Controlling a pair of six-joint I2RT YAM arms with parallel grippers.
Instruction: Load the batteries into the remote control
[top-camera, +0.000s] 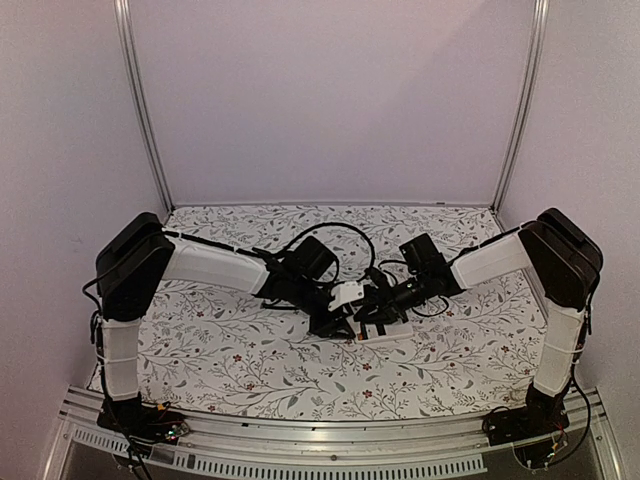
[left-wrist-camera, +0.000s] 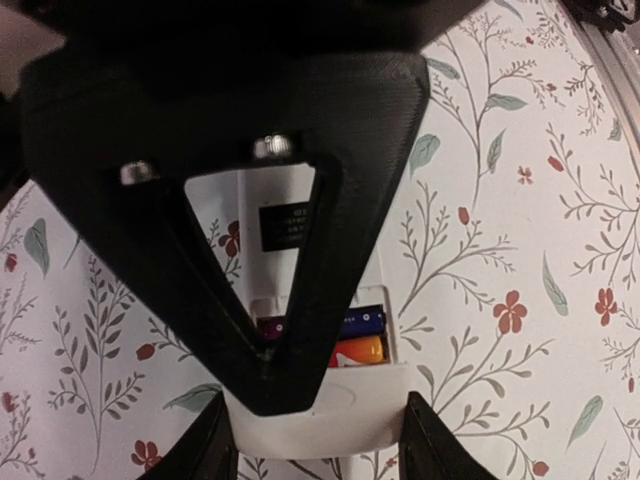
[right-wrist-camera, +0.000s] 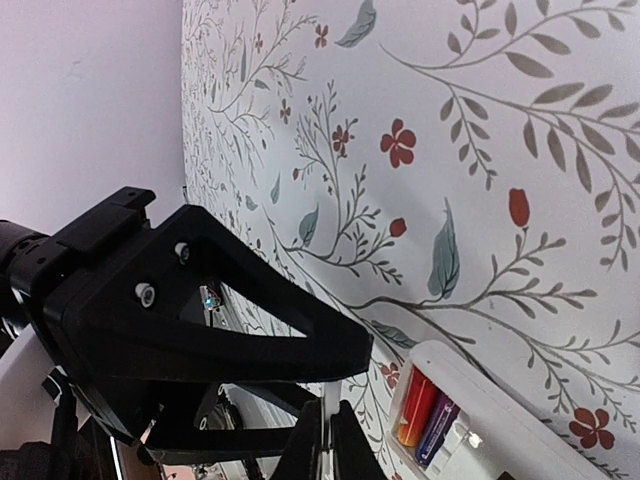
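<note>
The white remote (top-camera: 390, 331) (left-wrist-camera: 275, 270) (right-wrist-camera: 500, 440) lies on the floral table, its battery compartment uncovered. Inside it show an orange battery (left-wrist-camera: 358, 349) (right-wrist-camera: 416, 405) and a purple-blue battery (left-wrist-camera: 345, 321) (right-wrist-camera: 438, 428). My left gripper is shut on a white piece at the compartment's end of the remote; whether that is the remote's body or a separate part I cannot tell. My right gripper is beside the compartment, fingertips close together around a thin pale strip; how far open it is is unclear. In the top view both grippers crowd over the remote.
The patterned tabletop (top-camera: 230, 360) is clear around the remote. Pale walls (top-camera: 330, 100) enclose the back and sides, and a metal rail (top-camera: 330, 435) runs along the front edge.
</note>
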